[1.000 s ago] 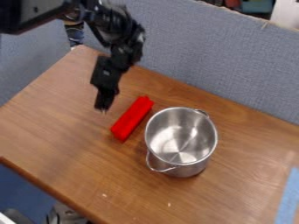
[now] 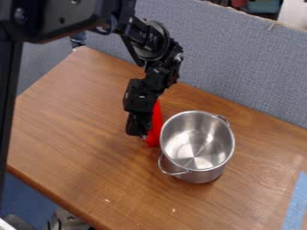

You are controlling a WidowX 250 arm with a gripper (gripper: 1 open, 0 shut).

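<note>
My gripper (image 2: pixel 139 126) is low over the wooden table (image 2: pixel 78 162), its fingertips beside a red object (image 2: pixel 153 128) that is partly hidden behind it. My gripper looks shut, though the fingers are dark and hard to make out. Just to the right of the red object stands a steel pot (image 2: pixel 196 146) with wire handles, very close to it or touching.
A grey padded wall (image 2: pixel 240 72) runs along the back of the table. The left and front of the table are clear. A blue strip (image 2: pixel 295 202) lies at the right edge.
The gripper came down from upper left to the red object. The red object and the pot have shifted to the right, the pot by a small amount.
</note>
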